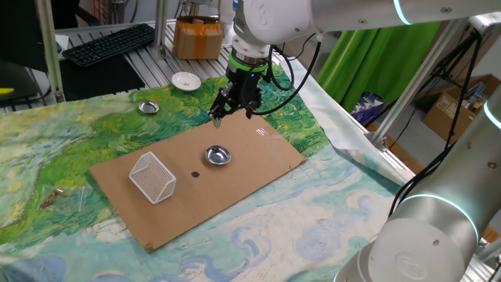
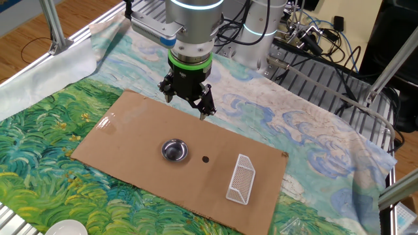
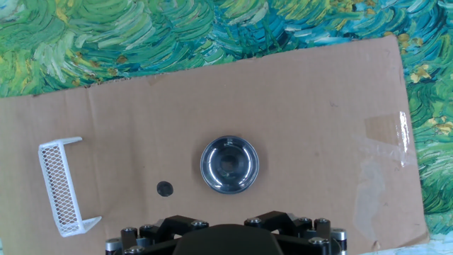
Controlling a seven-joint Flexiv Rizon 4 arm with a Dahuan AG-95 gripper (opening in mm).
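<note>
On the cardboard sheet [image 2: 140,186] rests a shiny metal bowl [image 2: 174,151], which looks empty apart from a dark spot at its middle. A small black disc [image 3: 165,189] lies flat to its left in the wrist view. Farther left in that view stands a white mesh goal [image 3: 60,188]. My gripper [image 2: 187,108] hangs above the cardboard, clear of all three objects. Its two fingertips stand wide apart, with nothing between them. In the wrist view only the upper finger linkages show along the bottom edge.
Beyond the cardboard, a second metal dish [image 1: 149,107] and a white plate [image 1: 186,81] sit on the painted cloth [image 1: 102,125]. A plastic bag with small brown pieces [image 1: 53,197] lies at the left. The cardboard's taped end [image 3: 386,134] is bare.
</note>
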